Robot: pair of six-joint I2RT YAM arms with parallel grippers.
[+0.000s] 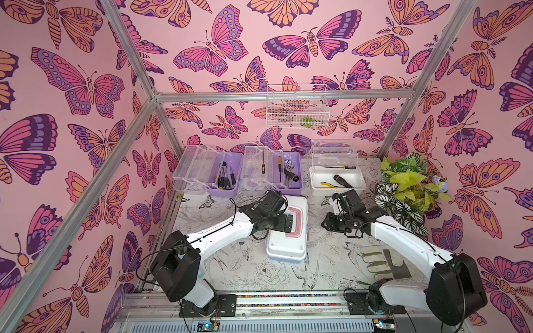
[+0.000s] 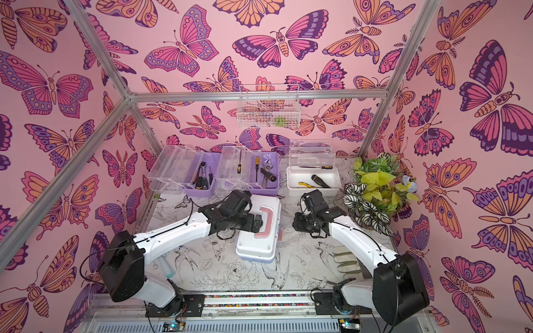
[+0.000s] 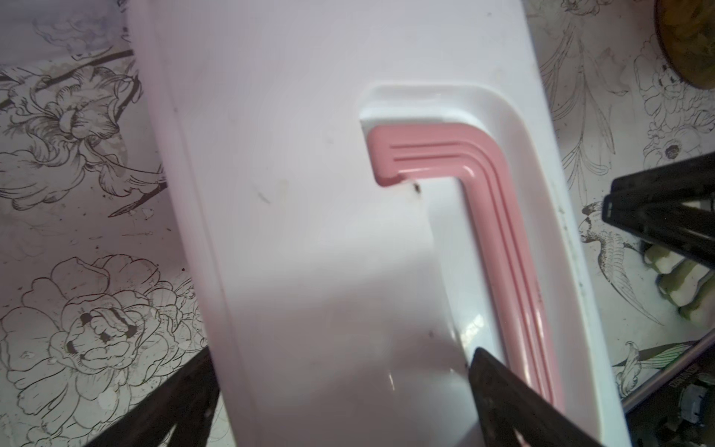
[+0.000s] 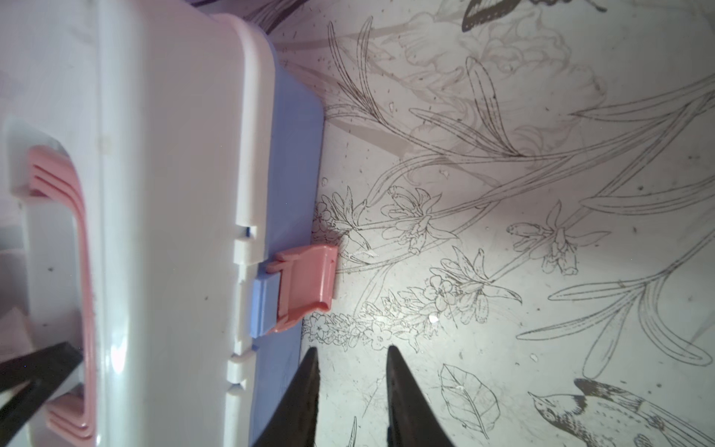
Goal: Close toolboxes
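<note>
A white-lidded toolbox (image 1: 283,247) with a blue base and pink handle lies shut in the middle; in the right wrist view a pink latch (image 4: 305,281) sticks out from its side. My left gripper is open over the lid, its fingers either side of the raised middle. My right gripper stands open over the table just right of that toolbox, nothing between its fingers. Behind, two purple toolboxes (image 1: 233,161) (image 2: 274,158) and a white one (image 1: 322,188) stand with clear lids open and tools inside.
A potted plant (image 1: 408,183) stands at the back right. A pair of work gloves (image 1: 383,258) lies at the front right. A wire basket (image 1: 297,113) hangs on the back bar. The table right of the middle toolbox is clear.
</note>
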